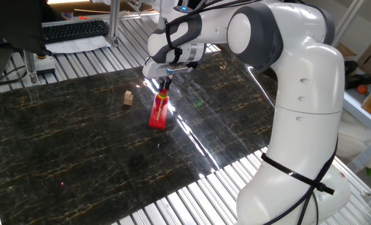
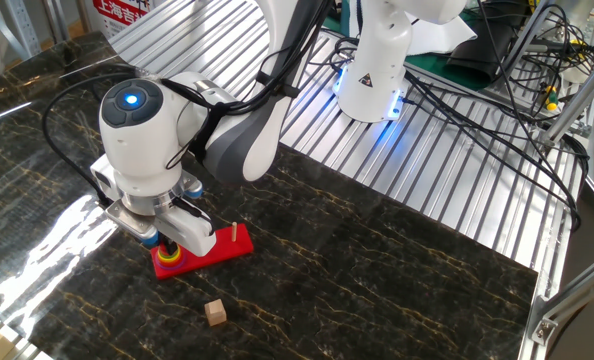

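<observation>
A red board (image 1: 157,120) lies on the dark marbled tabletop, and a bare wooden peg (image 2: 234,232) stands up from one end of it. At the board's other end sits a small stack of coloured rings (image 2: 169,256), with yellow uppermost and red showing below in exterior view 1. My gripper (image 1: 165,86) points down right over this stack, its dark fingertips at or just above the top ring. The arm's hand covers part of the stack in exterior view 2. Whether the fingers hold anything cannot be made out.
A small wooden block (image 2: 215,312) stands apart from the board; it also shows as the pale block (image 1: 128,98) in exterior view 1. A keyboard (image 1: 75,30) lies beyond the far edge. Most of the tabletop (image 1: 67,156) is clear.
</observation>
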